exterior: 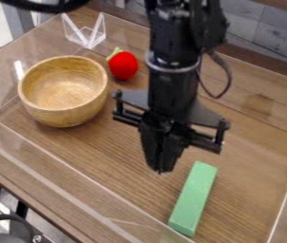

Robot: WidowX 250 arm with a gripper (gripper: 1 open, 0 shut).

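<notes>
The dark robot arm with its gripper (165, 161) fills the middle of the view, raised over the wooden table. Its two finger parts hang apart; how far open they are is hard to tell. A light green block (192, 197) lies flat at the lower right, to the right of and below the gripper, apart from it.
A tan bowl (64, 109) sits at the left. A red tomato (124, 65) lies behind it, near a clear plastic object (86, 28) at the back left. The front left of the table is clear.
</notes>
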